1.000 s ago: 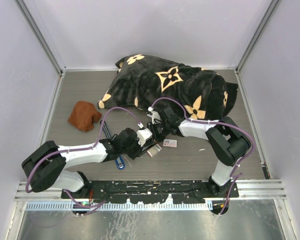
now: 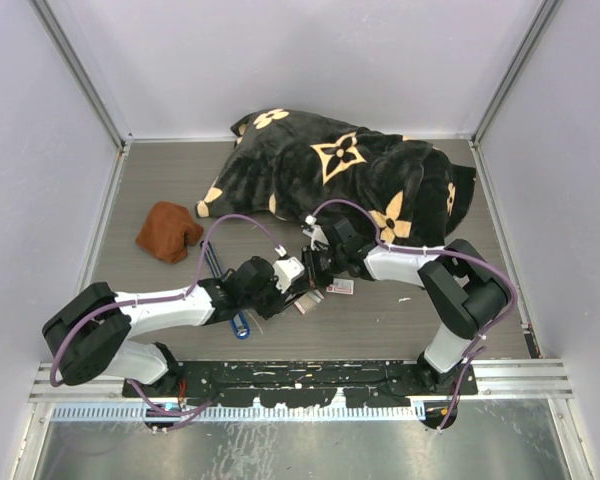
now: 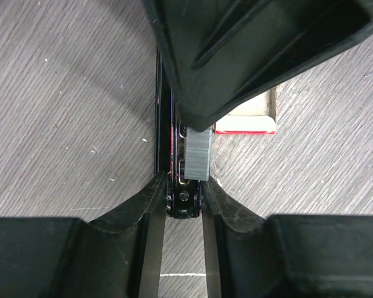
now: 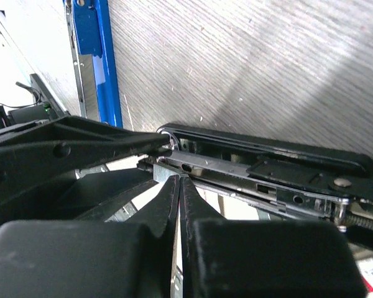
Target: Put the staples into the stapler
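Observation:
The black stapler (image 4: 267,149) lies opened lengthwise in the right wrist view, its silver magazine rail showing; in the top view the arms mostly hide it. My left gripper has one finger on each side of the stapler's end; how firmly they press cannot be told. A grey staple strip (image 3: 198,154) lies along the right side of the rail, close to that end. Over the strip's far end comes my right gripper, fingertips together at the strip. The grip itself is partly hidden.
A blue-handled tool (image 2: 242,325) lies left of the stapler. Small boxes, one white (image 2: 308,301) and one with a printed label (image 2: 340,286), sit close by on the right. A brown cloth (image 2: 170,232) and a dark patterned blanket (image 2: 340,175) cover the back.
The left arm, stapler area and boxes look unchanged.

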